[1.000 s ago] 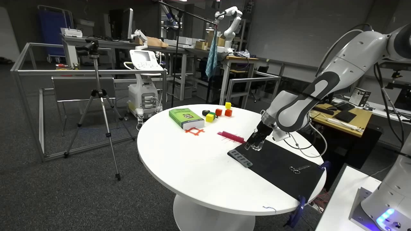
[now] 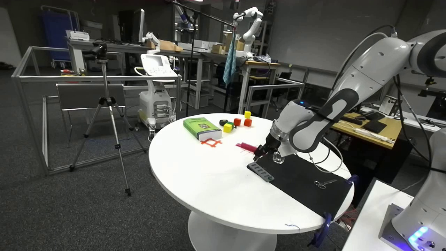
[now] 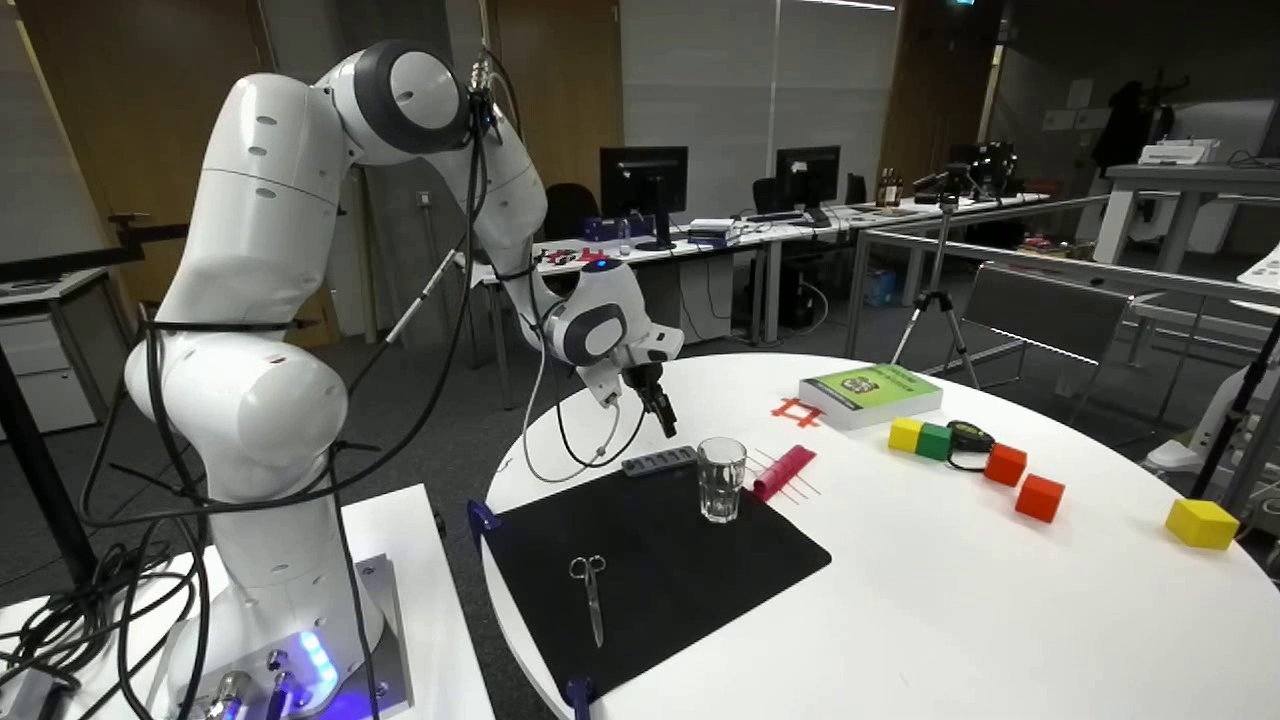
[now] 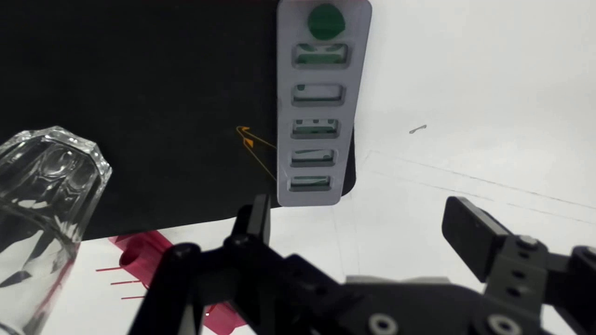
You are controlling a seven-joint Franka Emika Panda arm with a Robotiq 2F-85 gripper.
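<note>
My gripper hangs over the table near one end of the grey slotted block, its fingers wide apart with only white table visible between them. The long block [image 4: 315, 106] has a row of rectangular openings and a green dot; it lies along an edge of the black mat [image 3: 684, 564]. A clear faceted glass [image 3: 722, 480] stands on the mat, off to the left of the fingers in the wrist view. Beside it lies a magenta roll [image 3: 785, 472] with thin spikes. Open-handled scissors [image 3: 591, 594] rest on the mat.
A green book [image 2: 202, 128] and a red-orange lattice piece [image 2: 211, 142] lie farther along the white table [image 2: 188, 180]. Several coloured cubes, including a yellow cube [image 3: 1202, 524] and a red cube [image 3: 1039, 498], sit apart. Blue clamps [image 2: 321, 230] grip the mat's table-edge side.
In exterior view 1, the arm and gripper have moved left, past the glass and toward the far end of the grey block. The tabletop objects stay where they were.
</note>
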